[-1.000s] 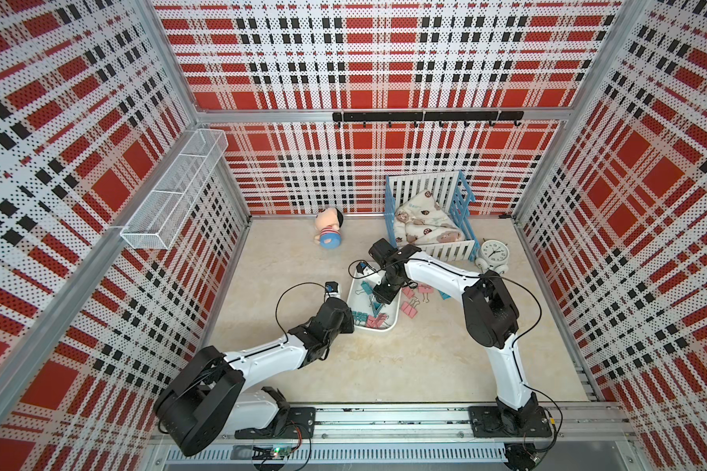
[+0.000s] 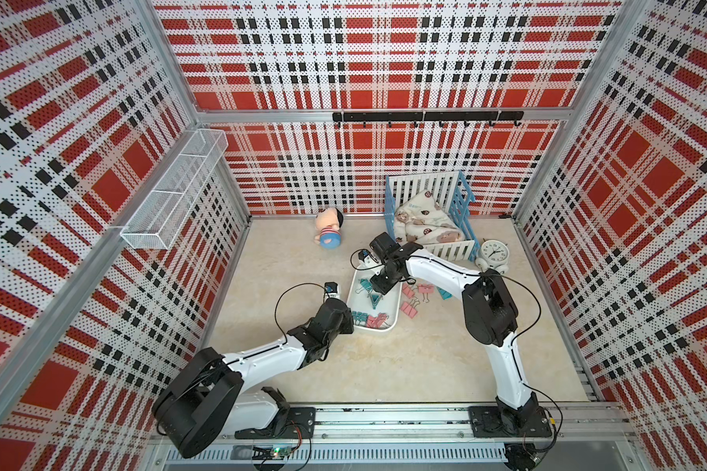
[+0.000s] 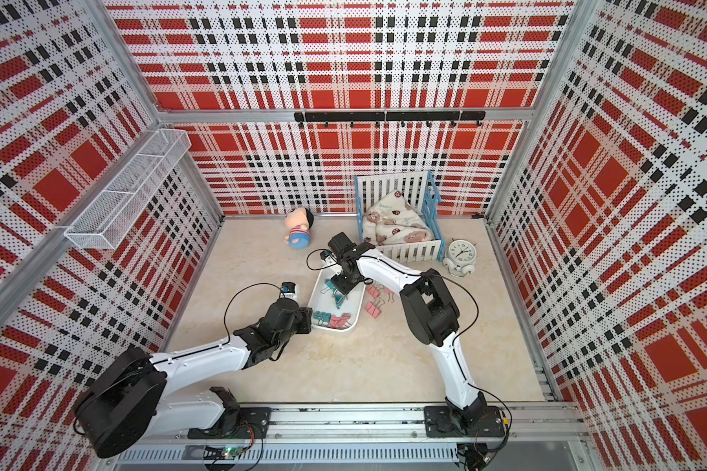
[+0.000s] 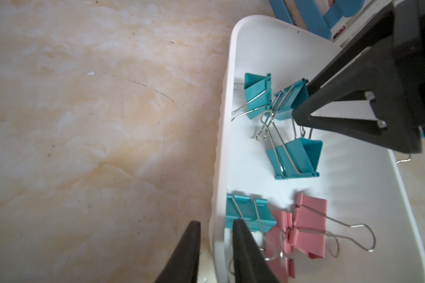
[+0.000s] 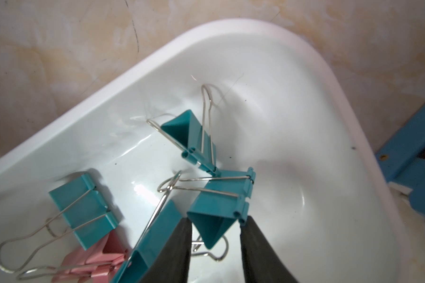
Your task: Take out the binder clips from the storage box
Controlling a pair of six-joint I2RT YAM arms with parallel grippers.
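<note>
The white storage box (image 2: 383, 325) stands on the table between my arms. Three teal clips lie towards its far end in the left wrist view: one by the wall (image 4: 257, 94), one to its right and one nearer (image 4: 297, 159). Closer still are another teal clip (image 4: 250, 213) and pink clips (image 4: 311, 221). My left gripper is part open, its fingers on either side of the box's near-left rim. Inside the box, my right gripper is open; a teal clip (image 5: 219, 200) sits just beyond its fingertips, not gripped.
Pink clips (image 2: 410, 308) and a teal clip (image 2: 444, 293) lie on the table right of the box. A blue-and-white crib (image 2: 391, 205) stands behind, with a white clock (image 2: 494, 252) to its right and a doll (image 2: 329, 227) at back left. The table's front is clear.
My right gripper has shifted slightly towards the box's far end, showing more of the teal clips. The left arm looks almost unmoved.
</note>
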